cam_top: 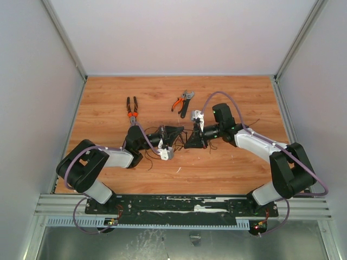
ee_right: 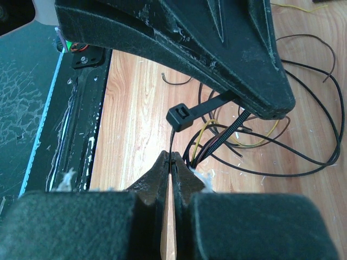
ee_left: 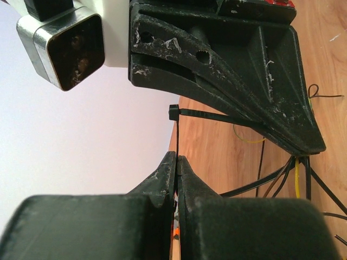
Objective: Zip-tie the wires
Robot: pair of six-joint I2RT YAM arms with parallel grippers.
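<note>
In the left wrist view a black zip tie [ee_left: 205,114] shows its square head and strap, with a thin strip running down into my left gripper, which is shut on it. The right wrist view also shows a zip-tie head [ee_right: 180,116]; a thin strip drops from it to the tips of my right gripper, shut on that strip. Whether both views show one tie is unclear. Behind the fingers, the strap is hidden. The bundled black and yellow wires [ee_right: 246,116] pass close by the left gripper's fingertips in the right wrist view.
Large orange-and-black pliers [cam_top: 132,112] lie at the back left of the wooden table. Small orange pliers [cam_top: 178,103] and an adjustable wrench [cam_top: 186,104] lie behind the grippers. Loose wire loops [ee_right: 339,108] spread around the bundle. The table's front is mostly clear.
</note>
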